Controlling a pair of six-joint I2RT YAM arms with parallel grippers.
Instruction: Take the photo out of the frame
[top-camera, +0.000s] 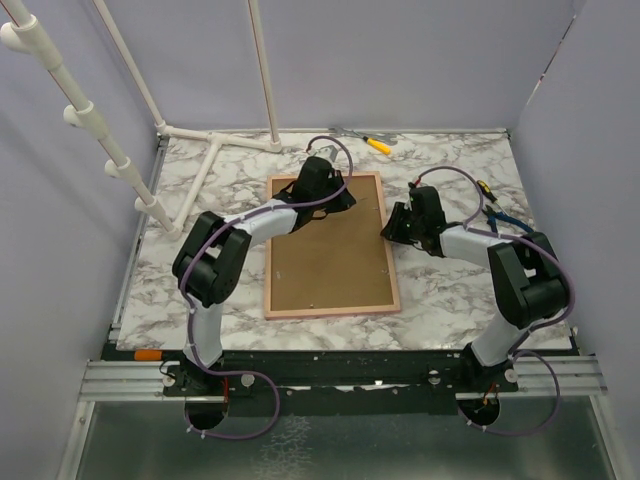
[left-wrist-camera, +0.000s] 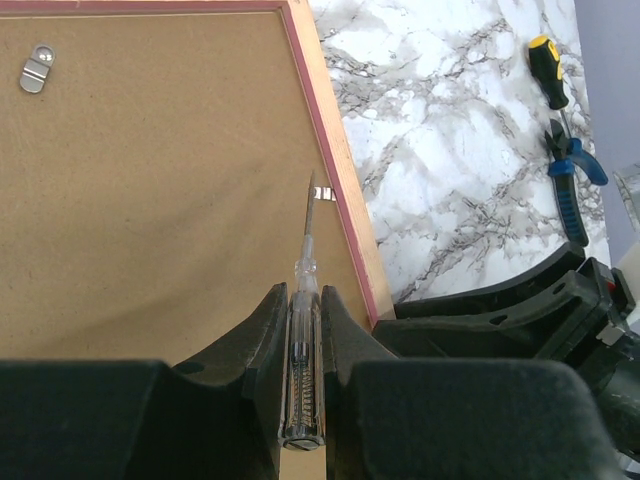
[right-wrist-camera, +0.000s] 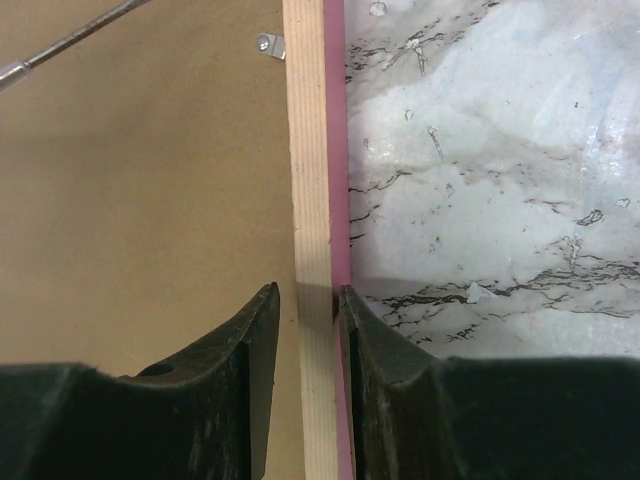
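The photo frame (top-camera: 320, 275) lies face down, brown backing up, in a pink-edged wooden border. My left gripper is shut on a slim screwdriver (left-wrist-camera: 308, 262), its tip near a metal tab (left-wrist-camera: 325, 193) at the frame's inner right edge. Another tab (left-wrist-camera: 36, 68) sits on the far side. My right gripper is shut on the right border (right-wrist-camera: 310, 180), below a tab (right-wrist-camera: 270, 46). The photo itself is hidden.
A yellow-handled tool (top-camera: 377, 146) lies behind the frame. A small screwdriver (left-wrist-camera: 545, 70) and blue-handled pliers (left-wrist-camera: 565, 190) lie to the right. White tubing stands at the back left.
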